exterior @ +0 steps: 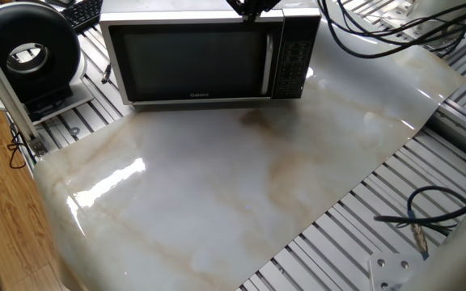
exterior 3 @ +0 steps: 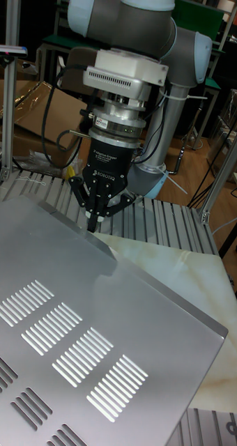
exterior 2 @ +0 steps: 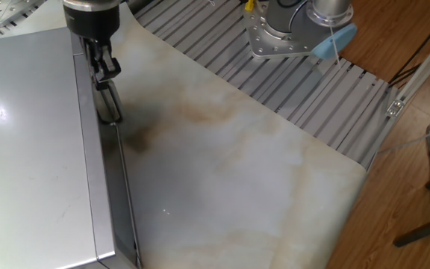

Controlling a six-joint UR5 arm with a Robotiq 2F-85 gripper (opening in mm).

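Observation:
A silver microwave [exterior: 204, 58] with a dark glass door stands on the marbled sheet, its door closed. The vertical door handle [exterior: 268, 63] is on the right of the door, beside the keypad. At the top edge of the front view, my black gripper [exterior: 252, 18] hangs by the microwave's upper front edge, near the handle's top. From above, the gripper [exterior 2: 104, 81] points down just over the handle [exterior 2: 110, 103], with no clear contact visible. In the rear view, the fingertips of the gripper [exterior 3: 95, 221] come together, with nothing visible between them; the microwave's top [exterior 3: 82, 297] partly hides what lies below.
The marbled sheet [exterior: 209, 186] in front of the microwave is bare. Black cables [exterior: 395, 40] loop at the upper right. A round black object [exterior: 63, 48] on a stand is left of the microwave. The arm's base plate [exterior 2: 282, 41] sits on the slatted table.

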